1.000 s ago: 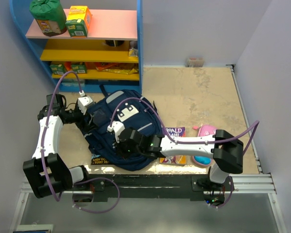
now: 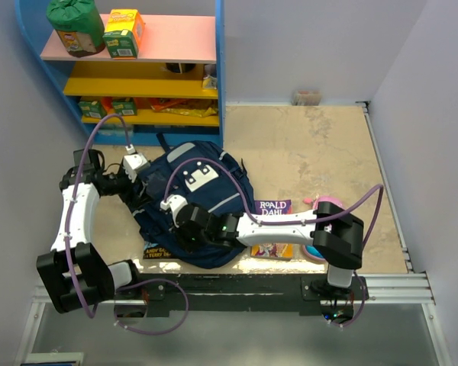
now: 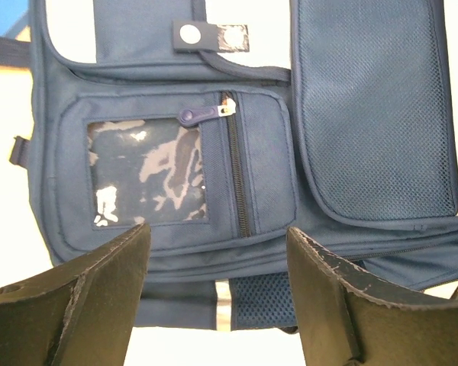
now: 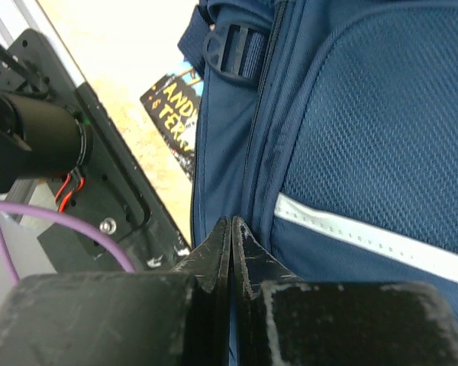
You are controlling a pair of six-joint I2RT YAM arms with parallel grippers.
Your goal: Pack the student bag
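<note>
The dark navy backpack (image 2: pixel 214 175) lies on the table's left-middle. My left gripper is open above it; its wrist view shows a zipped pocket (image 3: pixel 149 171) with a clear window, a purple zip pull (image 3: pixel 195 114) and a mesh pocket (image 3: pixel 374 107). My right gripper is shut at the bag's near-left part, beside a zipped seam, with nothing visible between its fingers. A black book (image 4: pixel 168 114) lies partly under the bag's edge. A Roald Dahl book (image 2: pixel 273 206) lies right of the bag, partly under the right arm.
A blue shelf (image 2: pixel 219 76) at the back holds boxes and packets. A pink item (image 2: pixel 328 202) lies beyond the right arm, partly hidden. The table's back right is clear. The metal rail runs along the front edge.
The right arm has shifted leftward across the bag, its gripper moving toward the bag's left part. The left arm is nearly unchanged.
</note>
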